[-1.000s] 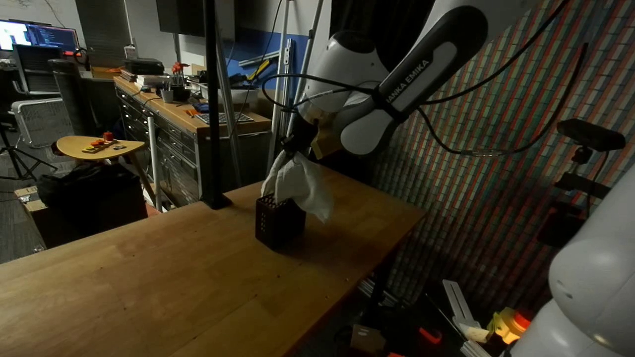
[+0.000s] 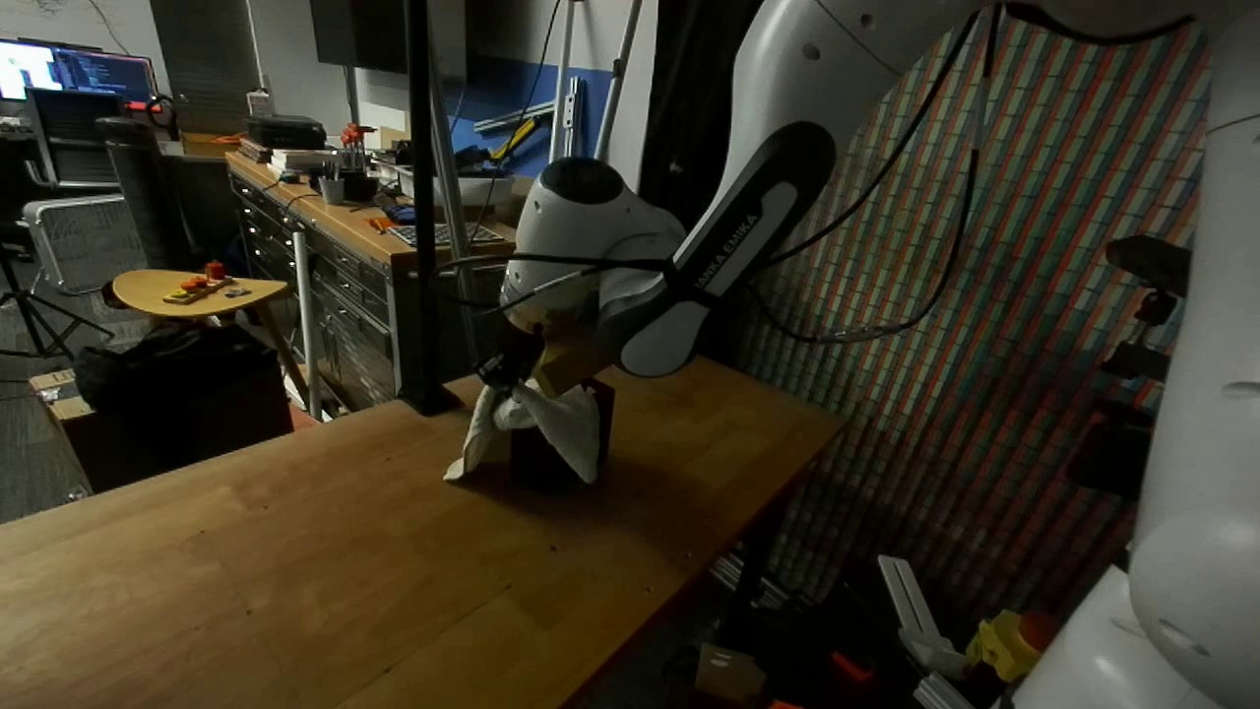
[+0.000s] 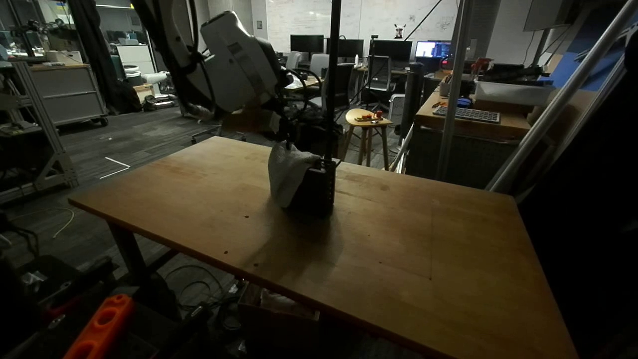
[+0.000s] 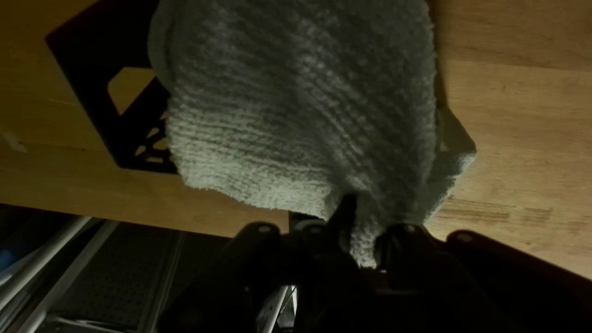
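Note:
A whitish knit cloth (image 2: 561,427) hangs from my gripper (image 2: 515,376), which is shut on a bunched part of it. Below and behind the cloth stands a black box with cut-out walls (image 3: 317,190), upright on the wooden table. In the wrist view the cloth (image 4: 299,111) spreads over much of the black box (image 4: 94,83), whose cut-out wall shows at the left. My gripper pinches the cloth's edge between dark fingers. One end of the cloth droops close to the tabletop in exterior view 1. How much cloth lies inside the box is hidden.
The wooden table (image 2: 319,555) is otherwise bare, with wide free room around the box. A black upright post (image 2: 418,213) stands at the table's far edge, near my gripper. A small stool with toys (image 3: 368,117) stands beyond the table.
My gripper has come down and to the left in exterior view 1, carrying the cloth along. The cloth now drapes lower, hiding more of the box.

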